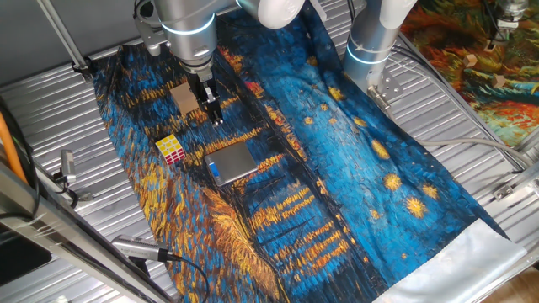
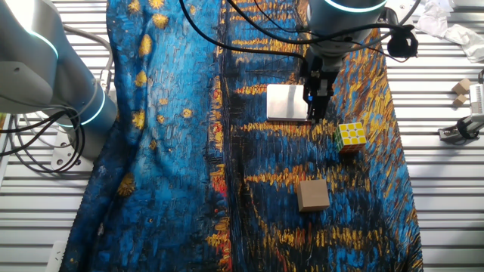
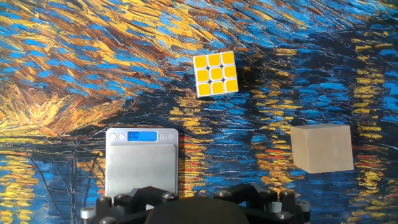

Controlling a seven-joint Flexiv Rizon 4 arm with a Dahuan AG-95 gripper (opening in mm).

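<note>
A Rubik's cube (image 3: 216, 74) with a yellow top face sits on the painted cloth, ahead of my gripper in the wrist view. A flat silver scale (image 3: 142, 168) with a lit blue display lies at lower left there, its lower end hidden by the gripper. Its plate is bare. To the right rests a plain tan block (image 3: 321, 148). My gripper (image 1: 216, 124) hangs above the cloth, between the block (image 1: 184, 98) and the scale (image 1: 231, 164) in exterior view 1. It looks open, its fingers apart, with nothing seen between them.
A cloth (image 2: 181, 204) with a swirling blue and gold print covers the slatted metal table (image 2: 446, 196). Folds run along its blue side, near my own arm (image 1: 370, 50). A camera (image 1: 139, 248) on a cable stands by the cloth's edge. Cloth around the objects is clear.
</note>
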